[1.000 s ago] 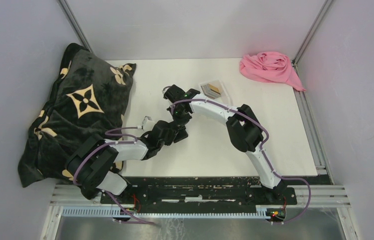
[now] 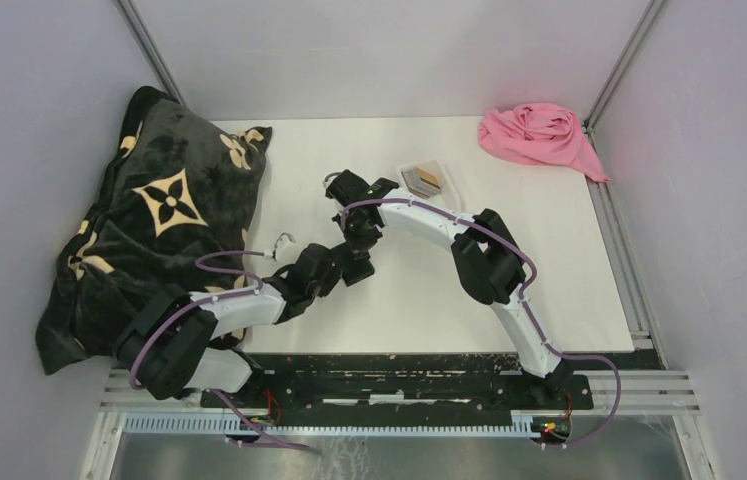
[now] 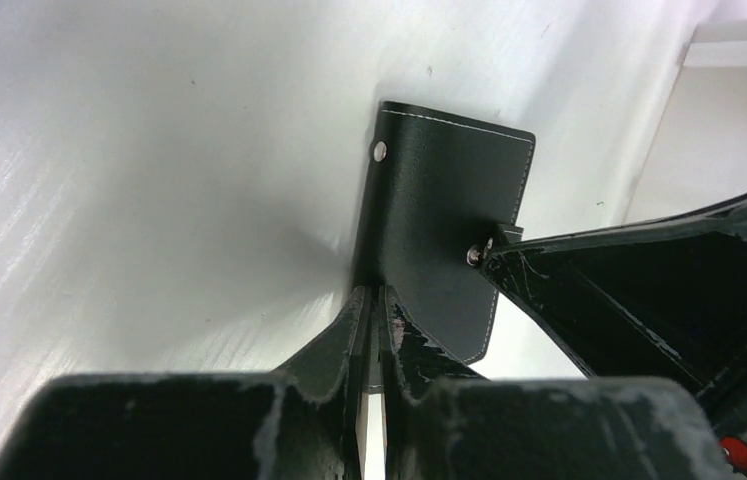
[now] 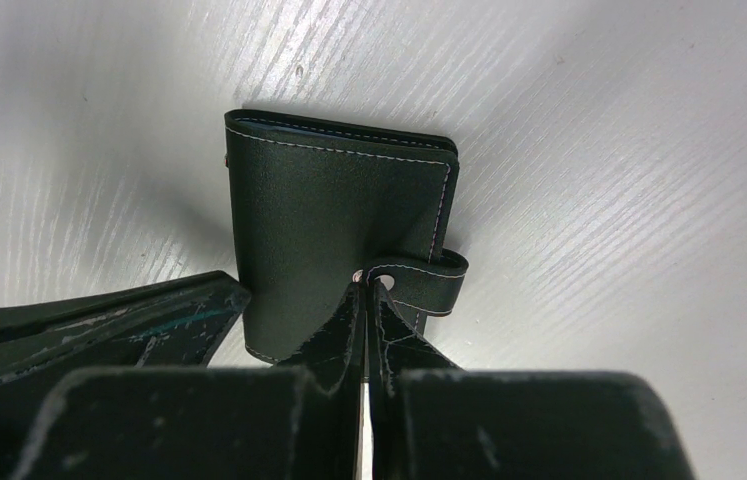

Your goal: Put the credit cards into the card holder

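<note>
The black card holder lies folded on the table, with its strap (image 4: 419,282) on the right side in the right wrist view. A bare metal stud shows beside the strap's end, which seems unfastened. My right gripper is shut with its tips at that strap end; nothing shows between them. The left gripper is nearly closed on the holder's folded left edge, with a thin dark strip between its fingers. In the top view, the cards (image 2: 421,180) sit in a clear box.
The clear box (image 2: 454,197) stands behind the right forearm. A pink cloth (image 2: 539,135) lies at the back right and a dark patterned blanket (image 2: 164,220) at the left. Open table stretches to the right of the arms.
The left arm drew back slightly to the left, uncovering more of the holder, and has since shifted a little. The right arm stays where it was.
</note>
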